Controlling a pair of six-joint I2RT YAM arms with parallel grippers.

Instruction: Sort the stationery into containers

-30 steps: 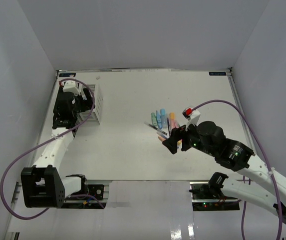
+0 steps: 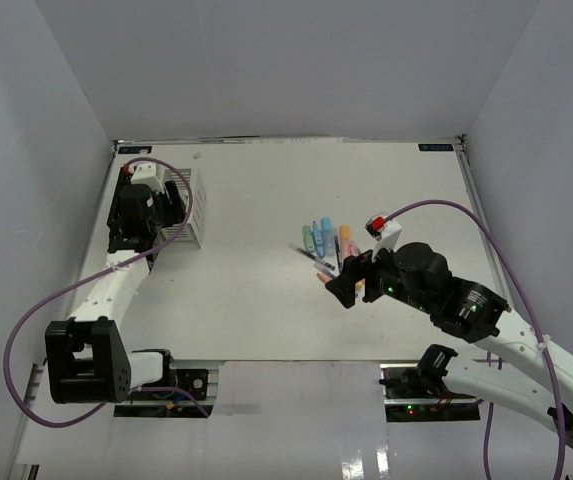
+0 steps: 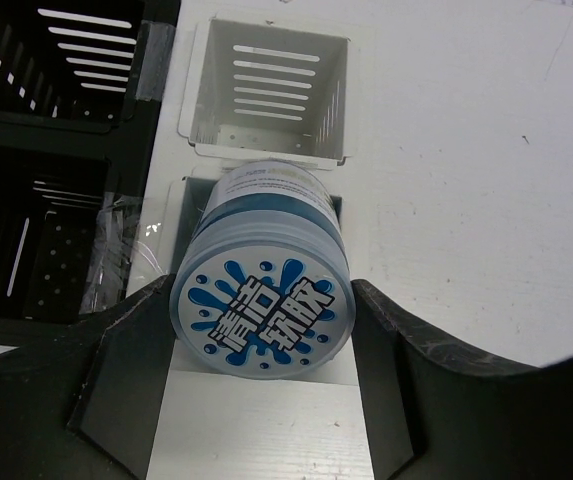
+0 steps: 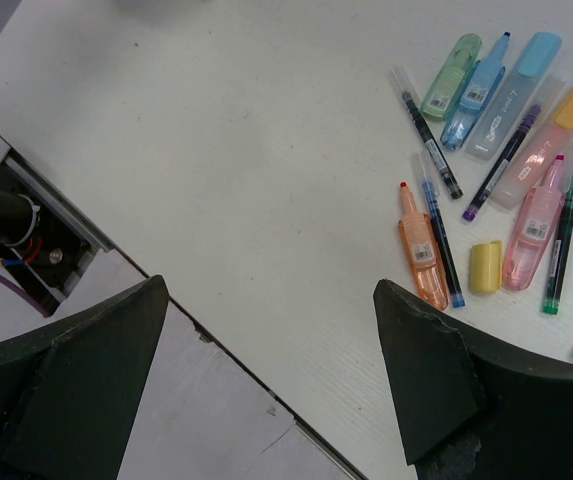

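My left gripper is shut on a round jar (image 3: 266,220) with a blue splash lid, held over the nearer white slotted bin. The farther white bin (image 3: 336,90) looks empty; black slotted baskets (image 3: 116,130) stand left of them. My right gripper is open over bare table. Beside it lie several highlighters, such as a pink one (image 4: 534,230) and an orange one (image 4: 421,255), several pens (image 4: 506,160) and a small yellow piece (image 4: 485,267).
The white table (image 2: 246,200) is clear between the baskets at the left and the stationery at centre right. Grey walls enclose the sides and back; the table's front edge (image 2: 276,360) lies near both arms.
My left arm has shifted slightly to the right over the baskets at the left. My right arm and the stationery have not moved.
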